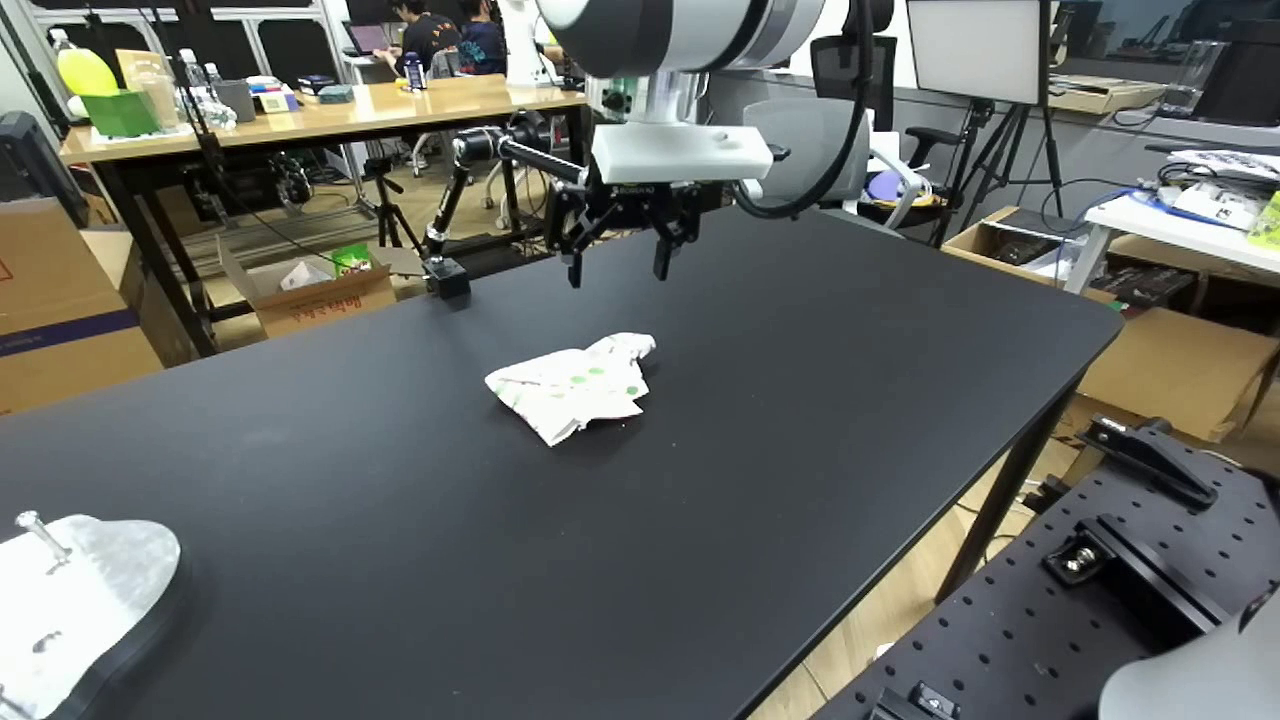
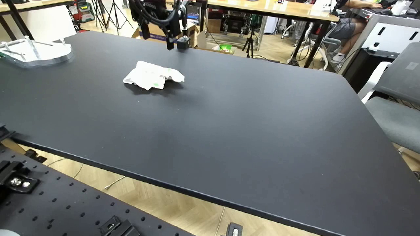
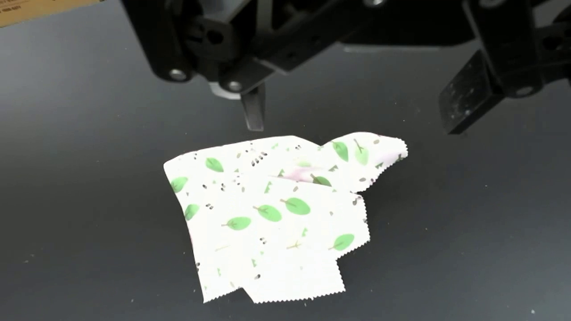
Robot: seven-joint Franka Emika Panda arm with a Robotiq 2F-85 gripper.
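Note:
A white cloth (image 1: pixel 576 384) with green leaf prints lies folded and rumpled on the black table. Seen from the wrist, the cloth (image 3: pixel 278 219) has zigzag-cut edges, and a narrow folded corner points to the right. My gripper (image 1: pixel 619 274) hangs above the table behind the cloth in exterior view 1, its fingers wide apart with nothing between them. The same open gripper is at the top of the wrist view, its fingertips just beyond the cloth's upper edge in the picture. In exterior view 2 the cloth (image 2: pixel 151 74) sits clear of the fingers.
A white plate-like stand with upright pegs (image 1: pixel 90 588) occupies the table's left side. A black arm mount (image 1: pixel 447 277) is fixed at the back edge. Much of the table (image 2: pixel 252 129) around the cloth is bare.

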